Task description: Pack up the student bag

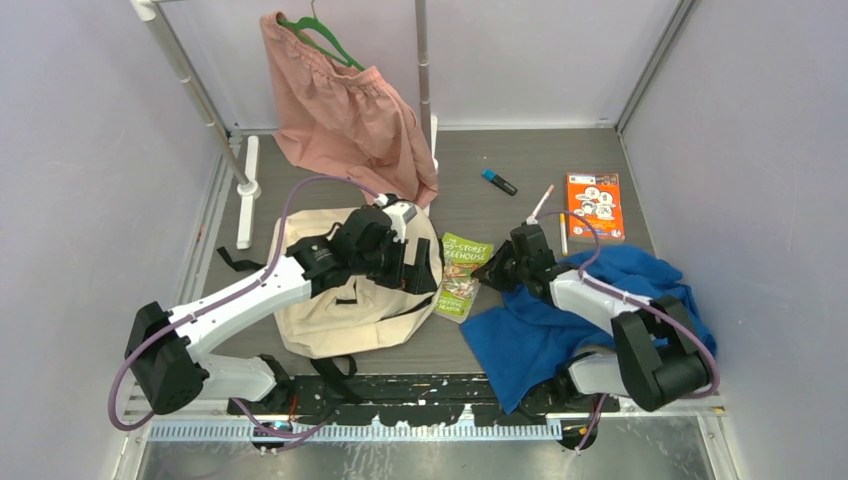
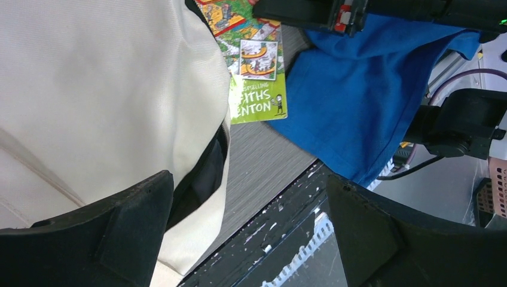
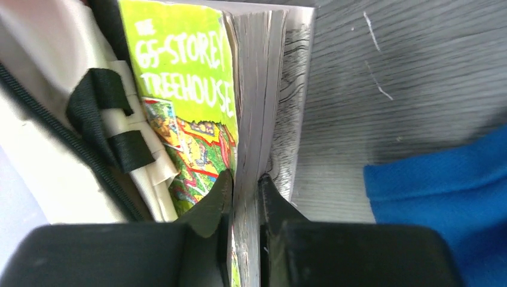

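The cream bag (image 1: pixel 330 310) lies on the left of the floor, its dark zipped opening visible along the right side. Against that side sits a green treehouse book (image 1: pixel 460 252). My right gripper (image 1: pixel 480 278) has the book's edge between its fingers; in the right wrist view the pages (image 3: pixel 254 101) rise between them, and the back cover is splayed away to the right. Over the bag's right part, my left gripper (image 1: pixel 418 268) stands open with nothing between its fingers. In the left wrist view the bag's fabric (image 2: pixel 113 78) fills the left, with the book (image 2: pixel 257 89) beyond it.
A blue cloth (image 1: pixel 530 335) lies crumpled under and beside the right arm. Farther back are an orange book (image 1: pixel 597 205), a marker (image 1: pixel 500 182) and a pale pen (image 1: pixel 541 200). Pink clothing (image 1: pixel 350 130) hangs from a rack behind the bag.
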